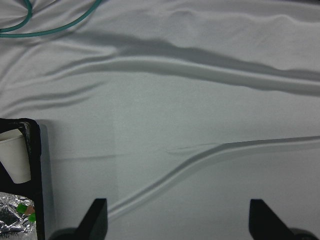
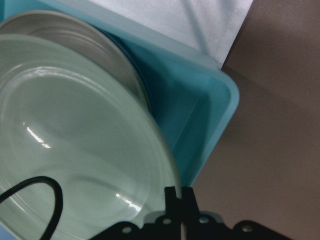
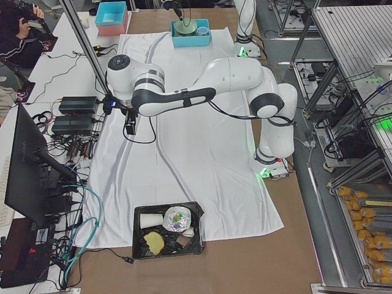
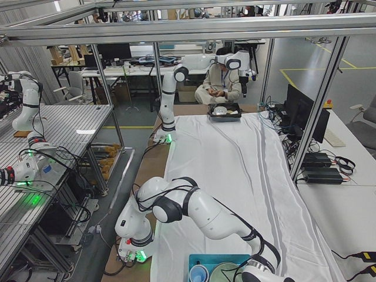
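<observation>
My left gripper hangs open over the white cloth (image 3: 196,153), above and beside the black tray (image 3: 139,233), which holds a white cup (image 1: 15,157), a foil item (image 3: 177,217) and a yellow piece (image 3: 155,243). At the far end my right gripper is shut on the rim of a pale green plate (image 2: 85,135) over a blue bin (image 2: 195,115). A grey dish (image 2: 85,40) lies under the plate in the bin.
A monitor (image 3: 33,171), cables and black boxes (image 3: 73,122) line the side. The middle of the cloth is clear. A metal frame table (image 3: 349,43) stands beyond the aisle.
</observation>
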